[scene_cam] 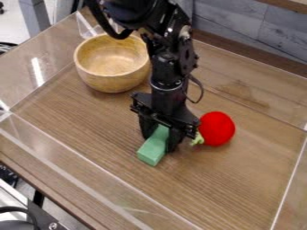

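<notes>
A green object (151,154) lies low in the middle of the table, with my black gripper (159,131) over its upper part. The fingers are dark and partly cover it; the fingers look closed around it. A red ball-like object (216,127) is just right of the gripper, with a small pale-green piece beside it, partly hidden by the gripper.
A tan bowl (96,63) sits at the upper left. The wooden table (72,135) is clear at the left, front and upper right. A grey wall (252,36) runs along the back right.
</notes>
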